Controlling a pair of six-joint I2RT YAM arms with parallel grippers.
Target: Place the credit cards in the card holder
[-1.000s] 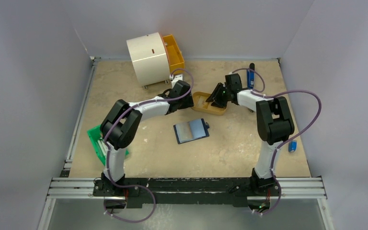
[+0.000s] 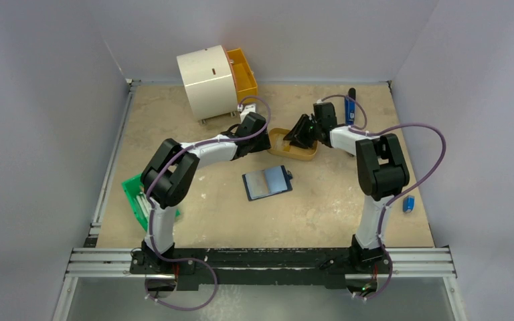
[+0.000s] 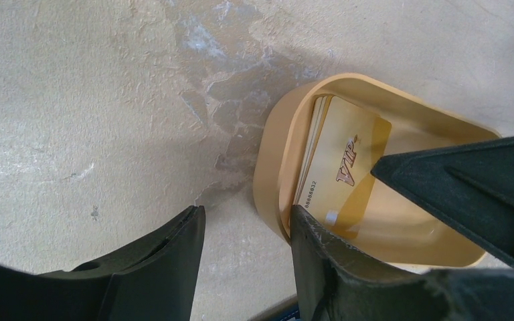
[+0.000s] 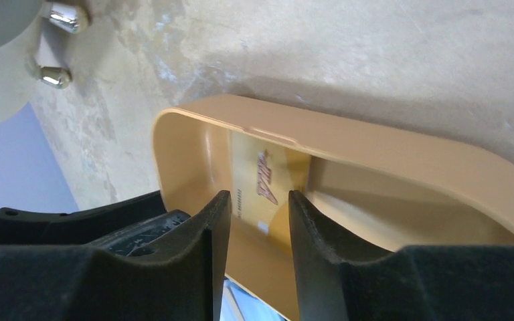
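A tan oval box (image 2: 303,156) lies between my two grippers. In it, cream-and-gold "VIP" cards (image 3: 340,157) lean in a small stack against the near end wall. My left gripper stands open at that end, one finger outside the box and the other at its rim, overlapping the wall. Over the cards is my right gripper, its fingers apart; a card shows clearly between them. The dark blue card holder (image 2: 268,183) lies spread open in front of the box, with clear sleeves facing up.
A white rounded cabinet (image 2: 207,82) with a yellow drawer (image 2: 243,73) stands behind the left arm. At the left edge is a green basket (image 2: 132,189). A blue-handled tool (image 2: 350,107) and a small blue item (image 2: 408,204) lie on the right. The front of the table is clear.
My right gripper has shifted slightly left, further over the box. The left arm, the box and the card holder look unmoved.
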